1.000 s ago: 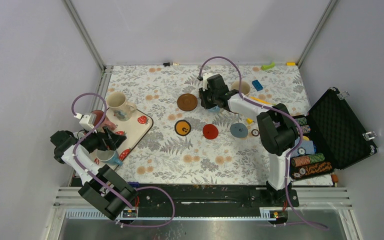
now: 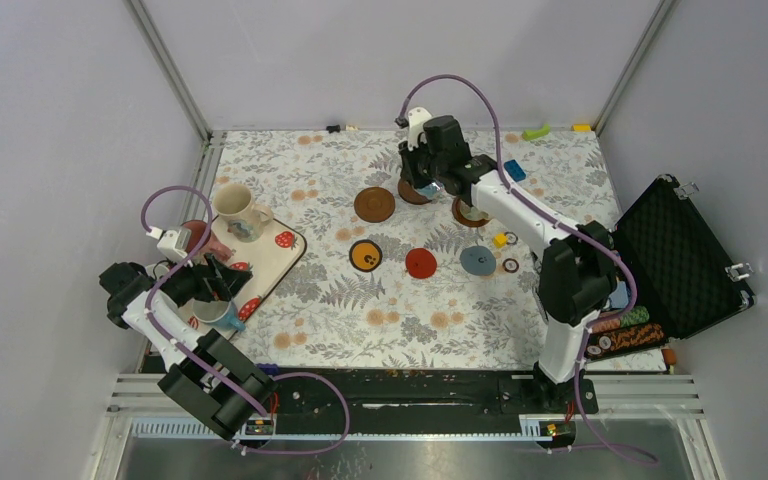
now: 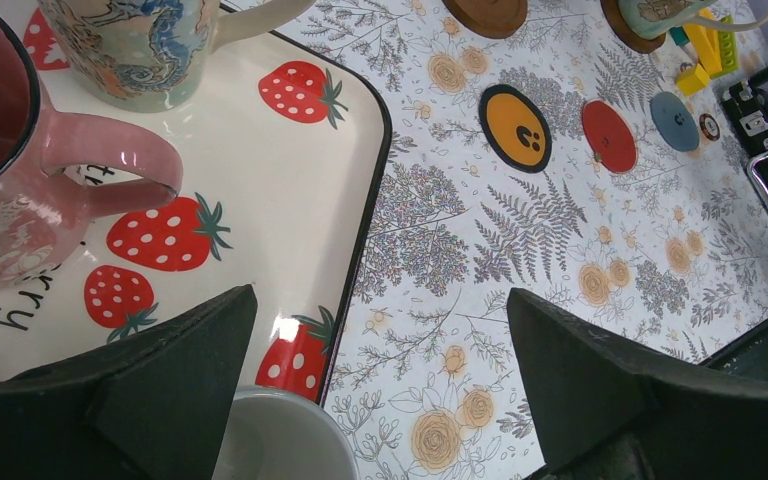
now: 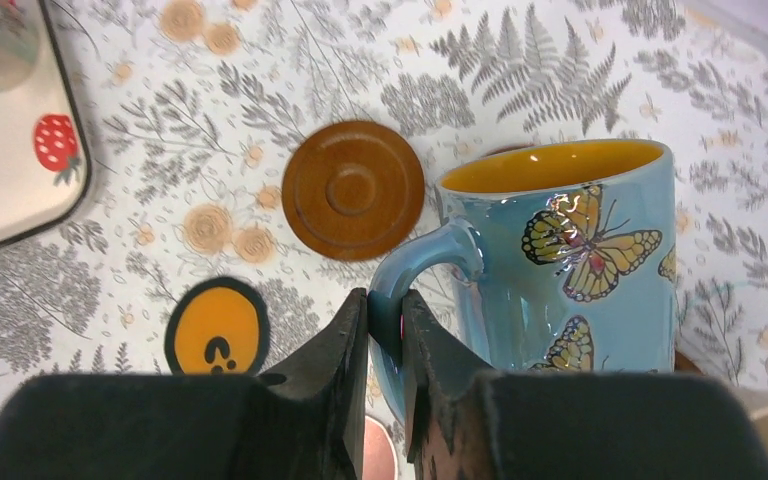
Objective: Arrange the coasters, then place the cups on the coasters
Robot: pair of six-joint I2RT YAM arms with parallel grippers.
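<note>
A light blue cup (image 4: 600, 270) with butterflies and a yellow inside hangs by its handle from my right gripper, whose fingers are shut on that handle. It looks upright or slightly tilted in the right wrist view, raised over the table; its exact height cannot be told. Left of it lies a bare brown coaster (image 4: 352, 190). In the top view a second brown coaster (image 2: 413, 192) is partly covered by the right gripper and cup. My left gripper is open above the strawberry tray (image 3: 360, 190), nothing between its fingers.
The tray bears a pink mug (image 3: 100, 160), a cream mug (image 2: 243, 212) and a blue cup (image 2: 218, 314). Orange (image 2: 365, 255), red (image 2: 421, 263) and grey (image 2: 478, 261) coasters lie mid-table. Another cup stands on a brown coaster under the right arm. An open case (image 2: 680, 260) is at right.
My right gripper, carrying the blue cup, has moved toward the back of the table. The left arm stays where it was.
</note>
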